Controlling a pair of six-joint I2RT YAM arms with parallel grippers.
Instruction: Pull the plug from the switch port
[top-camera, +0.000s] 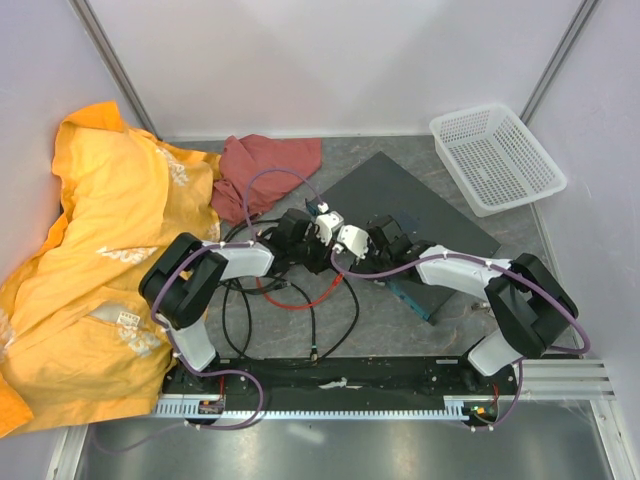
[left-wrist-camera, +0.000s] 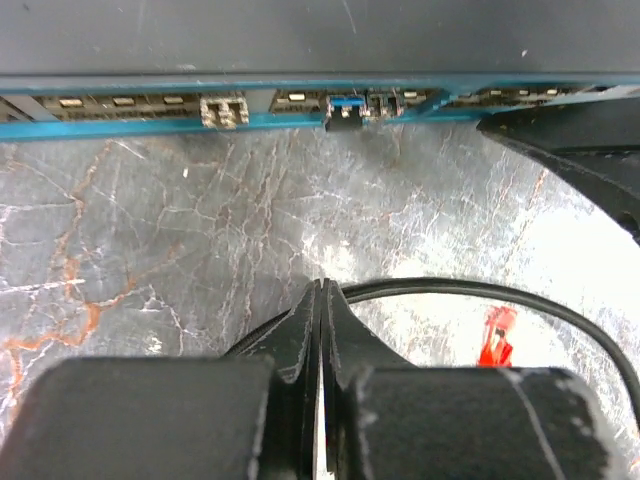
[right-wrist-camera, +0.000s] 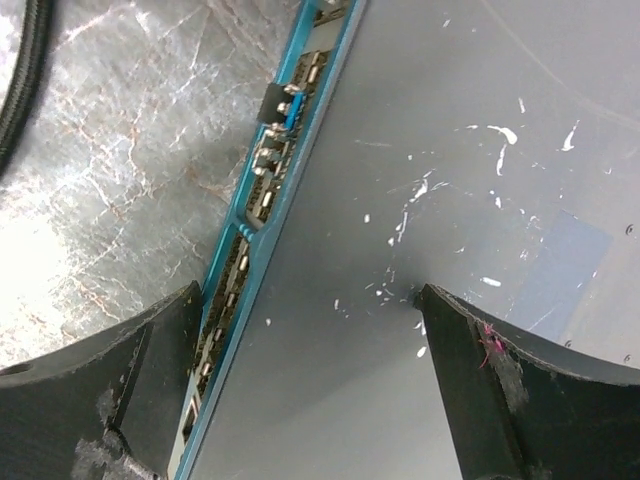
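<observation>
The dark switch (left-wrist-camera: 320, 40) lies flat, its blue-edged port side crossing the top of the left wrist view. In one port sits a small black plug with a bit of blue behind it; the right wrist view shows this black plug (right-wrist-camera: 276, 104) as well. My left gripper is shut with nothing visible between its fingers, away from the port side and above a black cable (left-wrist-camera: 470, 288). Wide open, my right gripper holds nothing and hovers over the switch's port edge, one finger (right-wrist-camera: 160, 365) on the outer side.
A red connector (left-wrist-camera: 497, 335) rests on the grey table. Black cables (top-camera: 248, 325) coil left of the switch. Farther off are an orange cloth (top-camera: 95, 250), a red cloth (top-camera: 265, 165) and an empty white basket (top-camera: 490, 160).
</observation>
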